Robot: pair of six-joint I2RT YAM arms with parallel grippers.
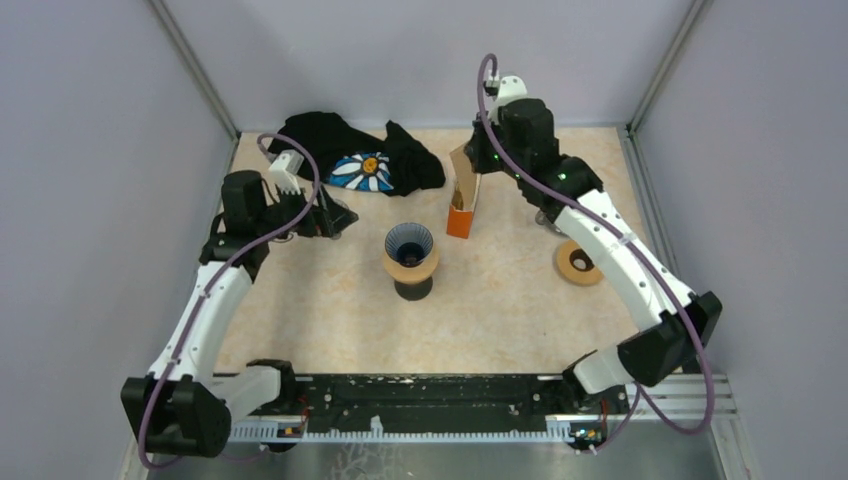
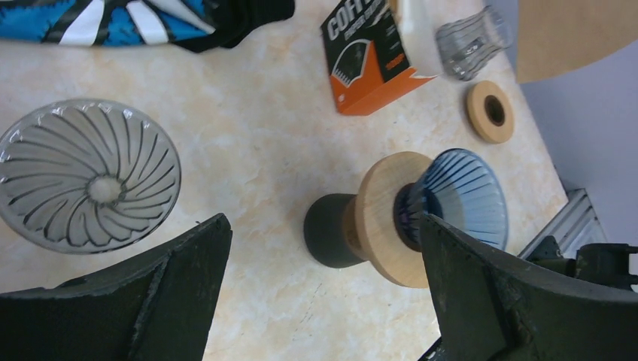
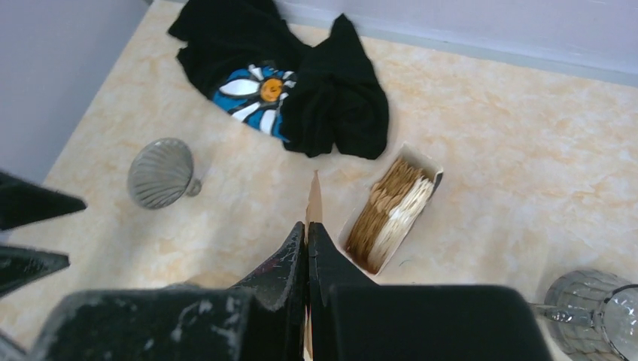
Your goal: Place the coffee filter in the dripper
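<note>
The blue ribbed dripper (image 1: 409, 240) stands upright in a wooden ring on a dark base, mid-table. A brown paper filter (image 2: 579, 34) hangs from my right gripper; its thin edge rises between the shut fingers. From above, the filter (image 1: 464, 172) is raised over the orange filter box (image 1: 460, 222), to the dripper's upper right. The box, open at the top, has more filters (image 3: 387, 210) inside. My left gripper is open and empty, left of the dripper, with a clear ribbed glass vessel (image 2: 56, 177) below it.
A black cloth with a flower print (image 1: 415, 165) lies at the back. To the right are a wooden ring (image 1: 577, 263) and a glass mug (image 3: 587, 312). The table front is clear.
</note>
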